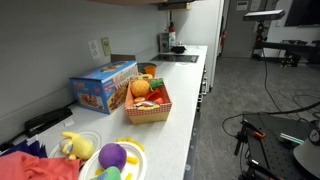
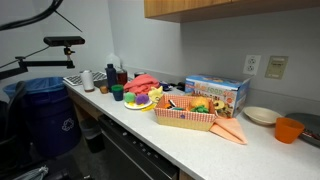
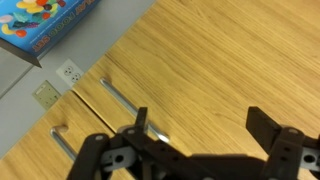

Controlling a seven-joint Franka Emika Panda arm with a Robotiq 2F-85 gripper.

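Note:
In the wrist view my gripper is open, its two dark fingers wide apart and only wooden cabinet surface seen beyond the gap. The gripper does not show clearly in either exterior view. On the white counter (image 1: 183,125) stands an orange basket (image 1: 150,114) of toy fruit and vegetables. Nearer exterior view 1's camera, a white plate (image 1: 138,166) bears a purple ball (image 1: 112,155) and other toy food. Behind the basket is a blue picture box (image 1: 101,90), also seen as a box corner (image 3: 37,24) in the wrist view.
Brown wooden cabinets (image 2: 225,12) overhang the counter. A pink cloth (image 2: 229,130), an orange cup (image 2: 289,130) and a pale bowl (image 2: 263,116) lie right of the basket. Red cloth (image 2: 142,82), cups and bottles crowd the far left end. The counter's front strip is clear.

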